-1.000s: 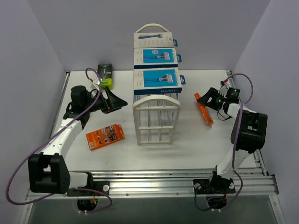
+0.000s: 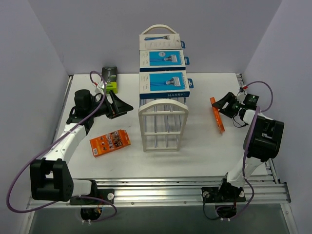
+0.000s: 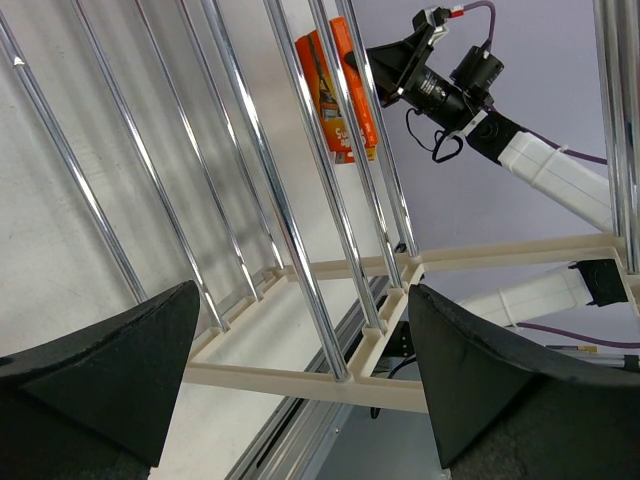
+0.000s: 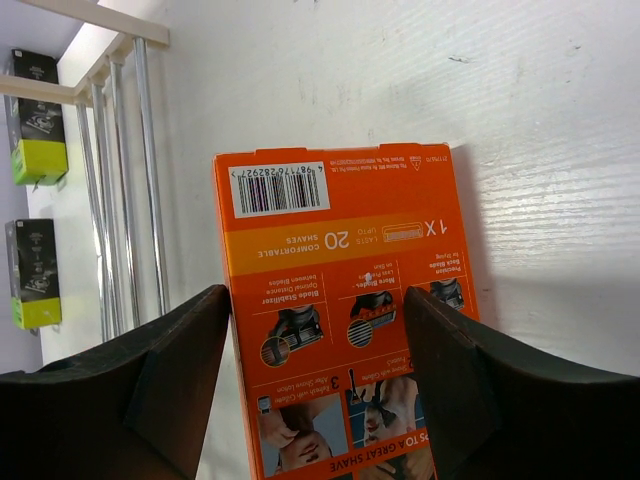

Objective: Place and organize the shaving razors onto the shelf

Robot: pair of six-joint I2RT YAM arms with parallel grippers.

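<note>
An orange razor pack (image 2: pixel 217 116) stands on edge at the table's right, held by my right gripper (image 2: pixel 219 105); in the right wrist view its printed back (image 4: pixel 340 240) fills the space between the black fingers. My left gripper (image 2: pixel 118 108) is open, empty, left of the white shelf rack (image 2: pixel 163 148); the left wrist view looks through its rods (image 3: pixel 250 110). A second orange pack (image 2: pixel 110 143) lies flat at the front left. Three blue-and-white razor boxes (image 2: pixel 164 86) rest on the rack.
A dark pack with a lime end (image 2: pixel 109 78) lies at the back left, behind my left arm. Bare table (image 2: pixel 204 151) surrounds the held pack. Walls border the table at left, back and right.
My right gripper and the orange pack in it have moved to the right, away from the rack, and slightly toward the front. The left arm looks unchanged.
</note>
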